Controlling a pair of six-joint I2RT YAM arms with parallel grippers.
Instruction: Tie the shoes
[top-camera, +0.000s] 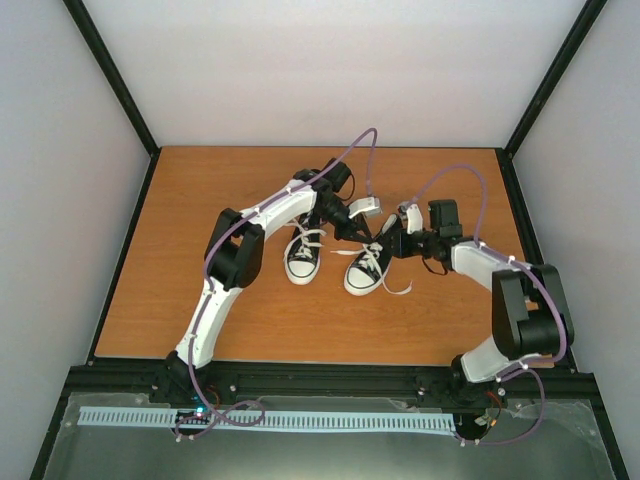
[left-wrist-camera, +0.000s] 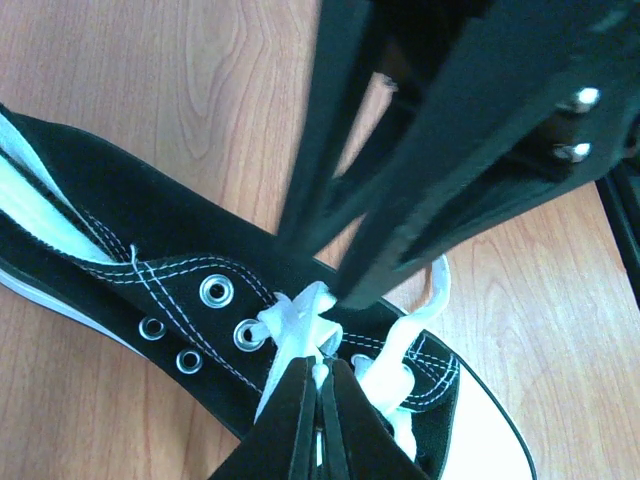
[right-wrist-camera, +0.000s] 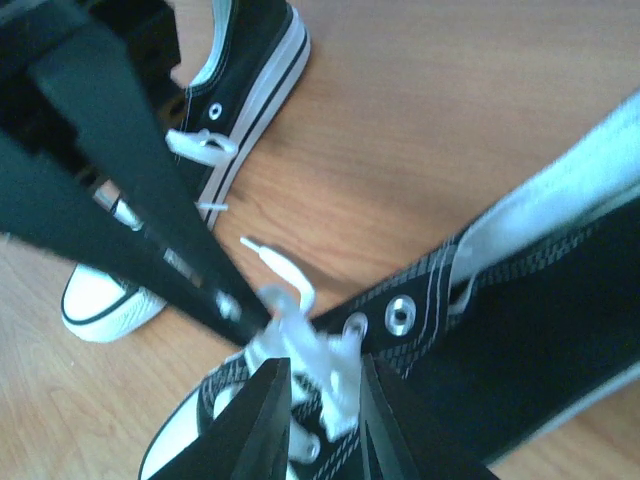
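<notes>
The right shoe (top-camera: 367, 272), black canvas with a white toe, lies on the table with its toe toward the front. My left gripper is over its lacing, shut on a white lace (left-wrist-camera: 292, 340). A lace loop (left-wrist-camera: 412, 335) curves up beside it. At the same lacing, my right gripper shows a narrow gap between its fingertips, with bunched lace (right-wrist-camera: 315, 345) in line with the gap. Whether it grips that lace is unclear. Beside it stands the left shoe (top-camera: 303, 255), its white laces loose across the front.
The wooden table (top-camera: 200, 320) is clear in front of the shoes and at the left. A loose lace end (top-camera: 398, 291) lies right of the right shoe. Both arms meet closely above that shoe.
</notes>
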